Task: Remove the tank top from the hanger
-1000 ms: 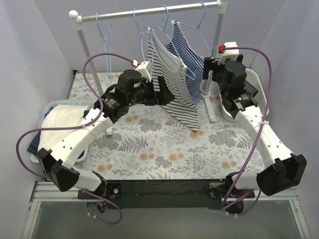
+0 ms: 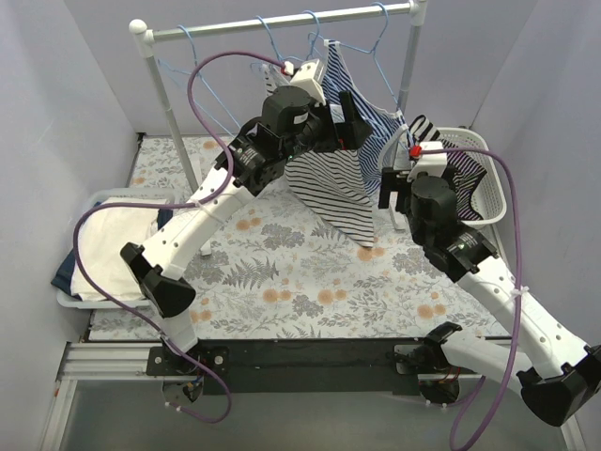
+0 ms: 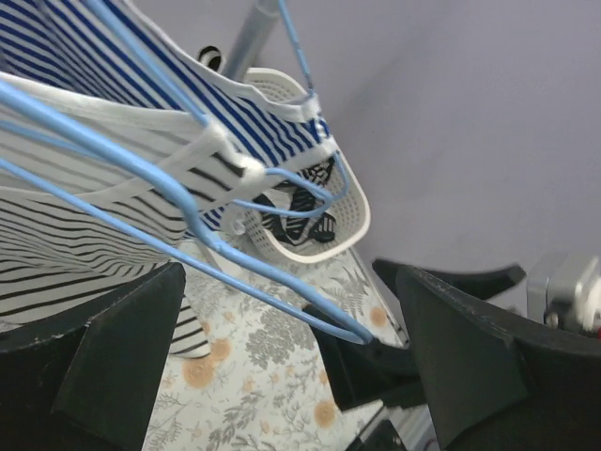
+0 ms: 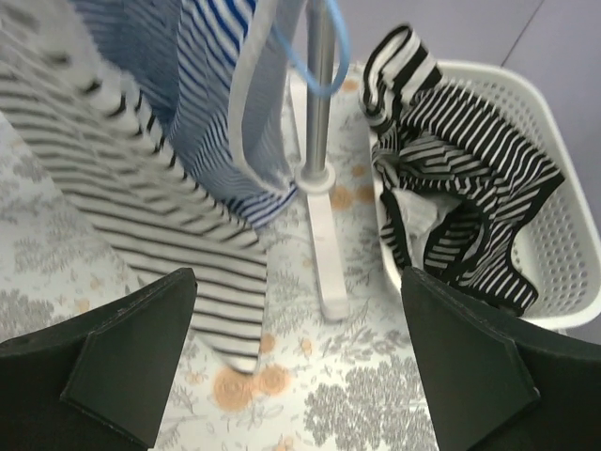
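A white tank top with dark stripes [image 2: 331, 193] hangs from a blue hanger on the rack; beside it hangs a blue-and-white striped top [image 2: 371, 122]. In the left wrist view, the blue hanger [image 3: 178, 193] crosses the gap between my left gripper's open fingers, its end near the right finger, and the white tank top's strap [image 3: 221, 150] lies around it farther back. From above, my left gripper [image 2: 349, 124] is over the white top, hiding its upper part. My right gripper [image 2: 392, 188] stands open at the tops' right, with nothing between its fingers.
A white basket [image 2: 490, 197] holding dark striped cloth stands at the right. Another bin with folded white cloth [image 2: 108, 246] sits at the left. The rack's right post [image 4: 320, 113] rises between the tops and the basket. Empty blue hangers hang on the left.
My left gripper has moved right and toward the rack, over the white top. My right gripper has come back from the rack toward the front. Both stay open.
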